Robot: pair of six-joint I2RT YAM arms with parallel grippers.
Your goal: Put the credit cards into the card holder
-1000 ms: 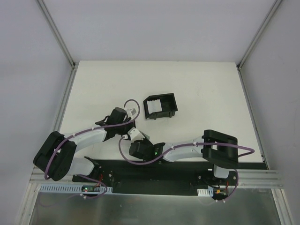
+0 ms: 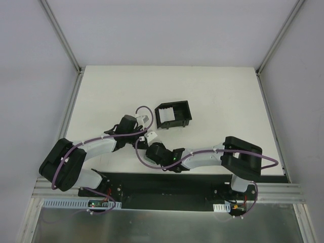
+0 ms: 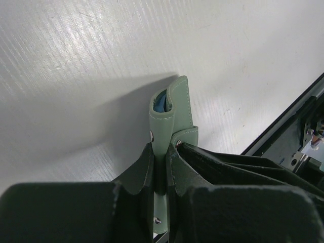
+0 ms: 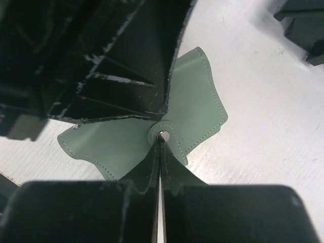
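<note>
A grey-green leather card holder (image 3: 180, 104) with stitched edges is pinched in my left gripper, which is shut on it. Something dark blue shows inside its opening at the top. In the right wrist view the holder's flap (image 4: 200, 96) carries a round tab with a silver snap (image 4: 163, 135). My right gripper is shut with its tips at that snap; nothing shows between its fingers. Part of the holder is covered there by the black left gripper. From above, both arms hide most of the holder.
A black tray (image 2: 180, 122) with a white card-like piece (image 2: 166, 115) in its left part stands just behind the grippers. The white table (image 2: 228, 91) is clear at the back and right.
My right gripper has shifted slightly to the right, its arm too. The left arm has barely moved and stays shut at the holder.
</note>
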